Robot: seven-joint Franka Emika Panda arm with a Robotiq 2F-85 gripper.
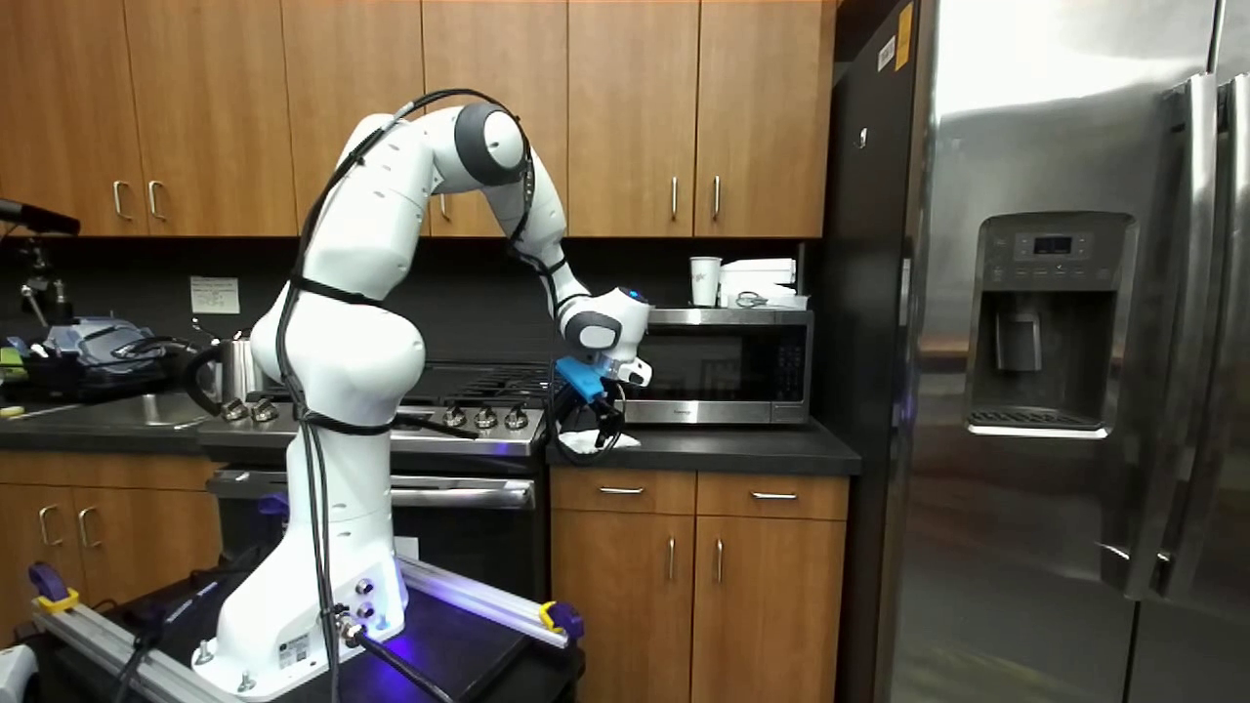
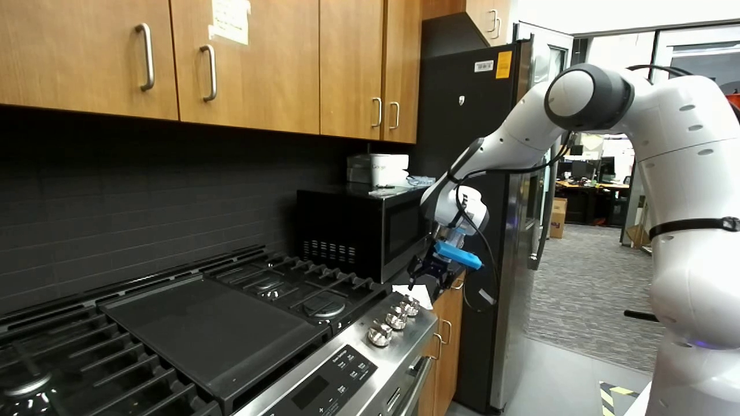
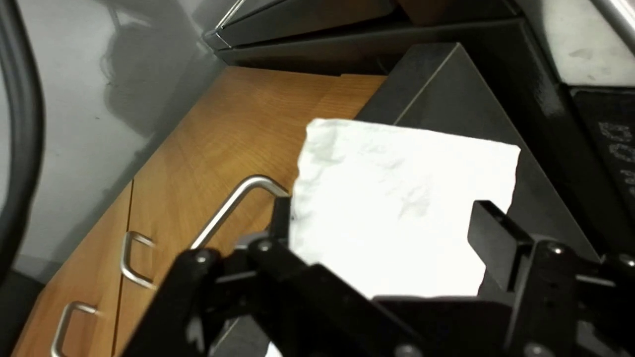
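A crumpled white paper towel [image 3: 381, 202] lies flat on the dark countertop [image 3: 440, 110], close to its front edge. In the wrist view it fills the space beyond and between my fingers. My gripper stands open over it, its right finger pad [image 3: 492, 244] above the towel's right part and the left one by its left edge. Contact with the towel cannot be told. From the first outside view the gripper [image 1: 604, 432] points down in front of the microwave, and the white towel [image 1: 621, 441] shows partly behind it.
The microwave [image 1: 791, 363] stands right behind the gripper, with a cup [image 1: 704, 281] and white containers [image 1: 756, 279] on top. To its left is the stove [image 2: 215, 319] with knobs at its front. Counter right of the towel is bare up to the fridge [image 1: 1055, 527].
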